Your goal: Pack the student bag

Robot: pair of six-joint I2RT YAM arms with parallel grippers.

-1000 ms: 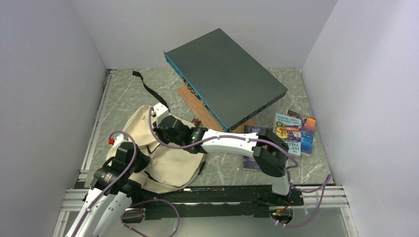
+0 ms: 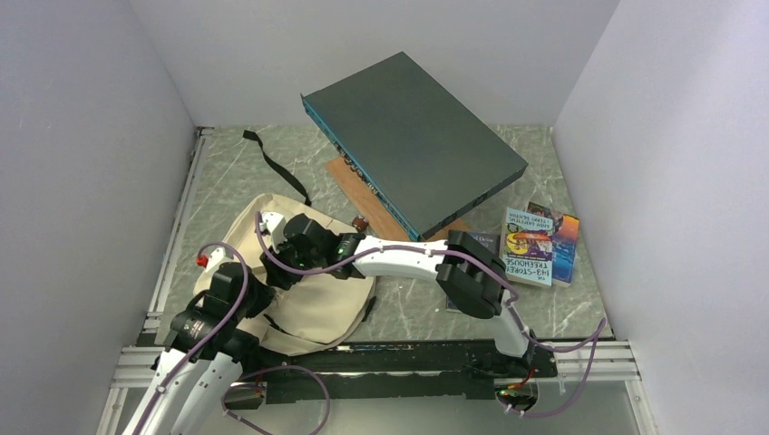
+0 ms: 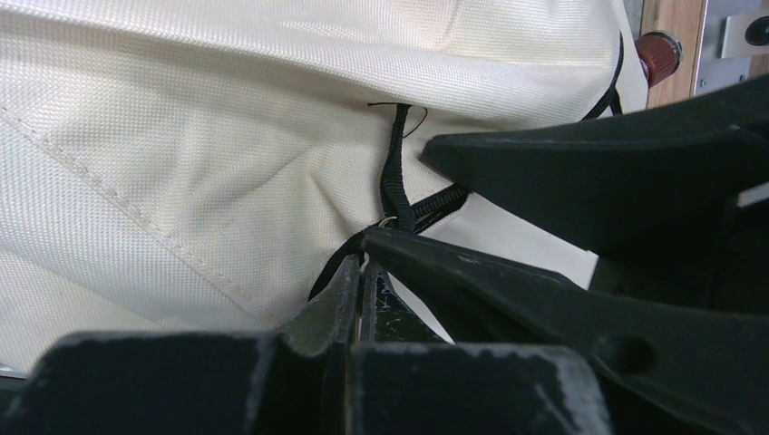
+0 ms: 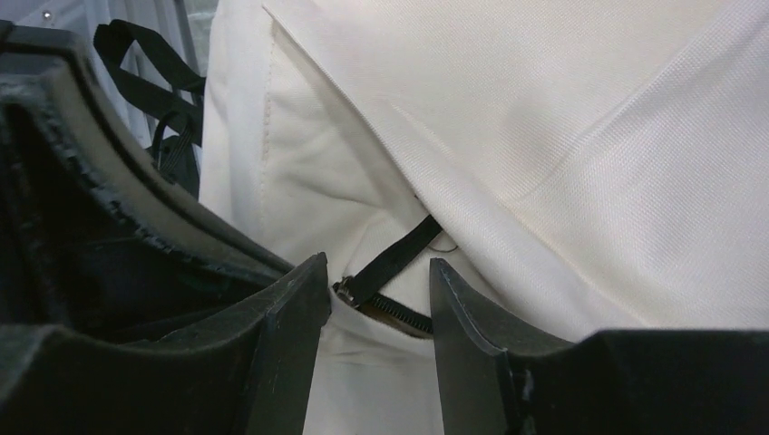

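Observation:
The cream bag [image 2: 317, 304] lies on the table at left, its opening edged with a black zipper. In the left wrist view, a black zipper pull [image 3: 394, 177] hangs near the zipper slider. My right gripper stands open above the bag edge, with the pull [image 4: 396, 260] and a bit of zipper showing between its fingers, not clamped. My left gripper is shut at the bag's zipper edge, a thin light sliver of fabric showing between its tips. The right gripper's fingers [image 3: 562, 163] reach in close beside the left tips.
A large dark panel [image 2: 413, 145] rises over the table's back middle. At right lie several books, among them the Treehouse book [image 2: 529, 246] and a blue-orange book [image 2: 564, 243]. A black strap [image 2: 277, 168] trails behind the bag. Table space right of the bag is clear.
My right gripper has moved left and toward the front, coming down close to the left gripper at the bag's zipper. The left arm has stayed almost still.

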